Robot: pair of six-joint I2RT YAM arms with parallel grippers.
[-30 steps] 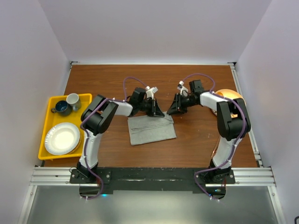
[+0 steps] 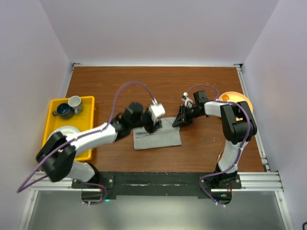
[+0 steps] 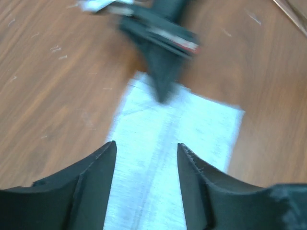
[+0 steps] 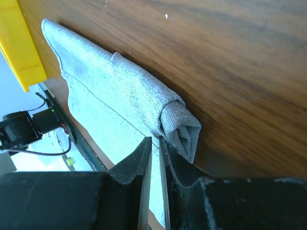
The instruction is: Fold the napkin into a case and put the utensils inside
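Observation:
The light grey napkin (image 2: 157, 139) lies folded in the middle of the table, with a fold line running along its length. Over its upper part, my left gripper (image 2: 153, 127) is raised and blurred; in the left wrist view its fingers (image 3: 98, 182) stand apart with nothing held between them. My right gripper (image 2: 177, 123) is down at the napkin's upper right corner. The right wrist view shows its fingers (image 4: 139, 177) nearly together, pinching the cloth beside a rolled-up end of the napkin (image 4: 180, 124). Thin utensils (image 2: 221, 150) lie right of the napkin, partly behind the right arm.
On the left stands a yellow tray (image 2: 90, 111) with a white mug (image 2: 76, 102), a dark mug (image 2: 64, 110) and a white plate, partly covered by the left arm. An orange bowl (image 2: 232, 96) sits at far right. The table's back is clear.
My left gripper was low at the napkin's top edge and has risen, its arm swinging up and toward the front. The right gripper came down onto the corner, shifting slightly toward the front.

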